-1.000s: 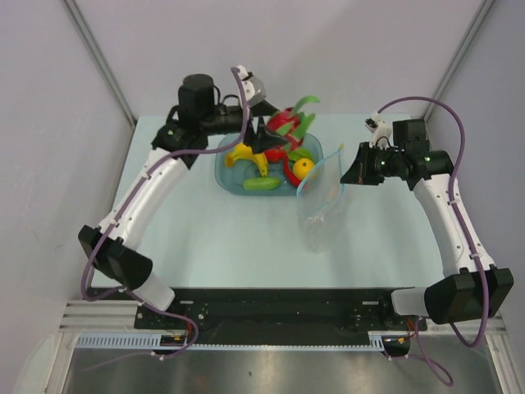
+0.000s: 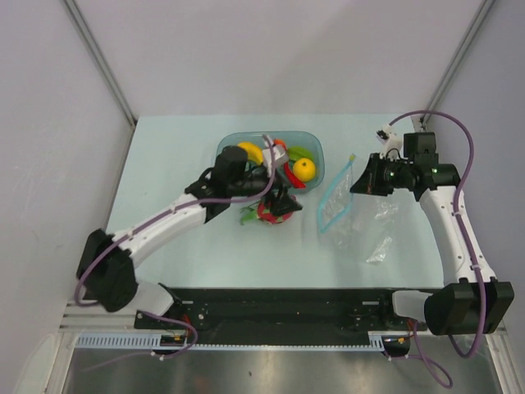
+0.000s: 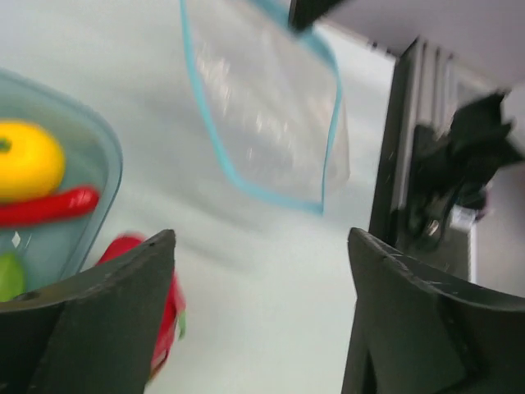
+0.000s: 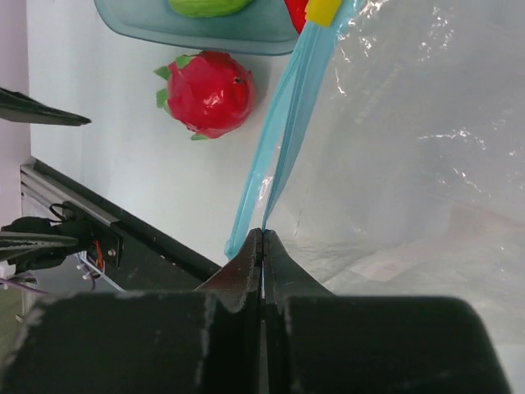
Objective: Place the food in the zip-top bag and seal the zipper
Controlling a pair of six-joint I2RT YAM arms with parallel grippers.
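My left gripper, motion-blurred in the top view, is open, above the red dragon fruit (image 4: 210, 94) lying on the table outside the teal bin, with nothing seen between its fingers. My right gripper is shut on the blue zipper edge of the clear bag (image 4: 410, 164), which spreads across the right of the table with its rim partly open.
The teal bin (image 2: 308, 185) at the back holds a yellow fruit (image 2: 303, 169), a banana, a red pepper and green items. The white table (image 2: 164, 172) is clear on the left. Its dark front edge runs below.
The dragon fruit went from high in my left gripper to the table, out of its hold. The left gripper has since swung down toward it. The bag has shifted.
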